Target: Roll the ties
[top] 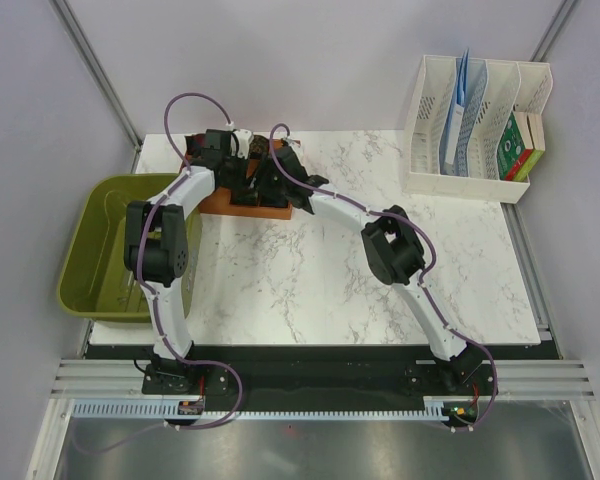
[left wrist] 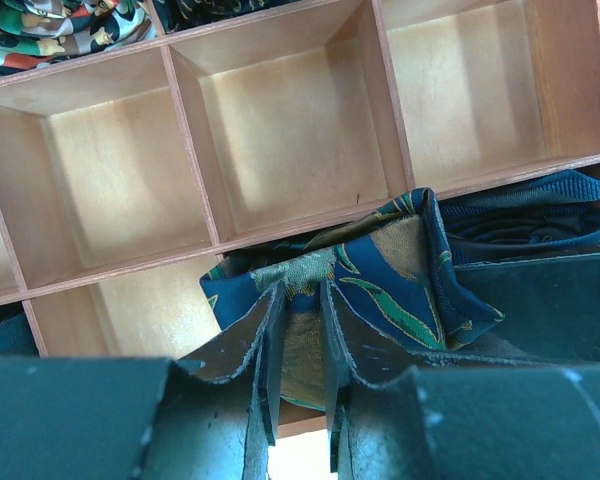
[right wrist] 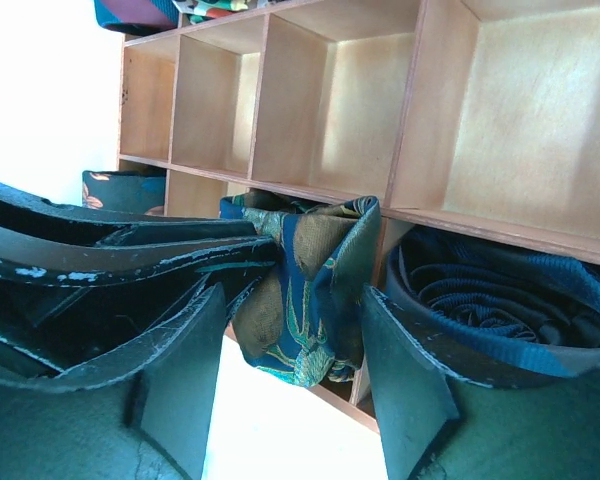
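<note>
A blue and gold patterned tie lies bunched over the front row of a wooden compartment box; it also shows in the right wrist view (right wrist: 310, 290). My left gripper is shut on it. My right gripper stands part open around the tie from the other side. A rolled dark blue tie (right wrist: 480, 305) sits in the neighbouring compartment. In the top view both grippers meet over the box, largely hiding it.
A green bin (top: 80, 270) stands at the left, under the left arm. A white file rack (top: 425, 150) is at the back right. The front middle of the marble table (top: 280, 290) is clear.
</note>
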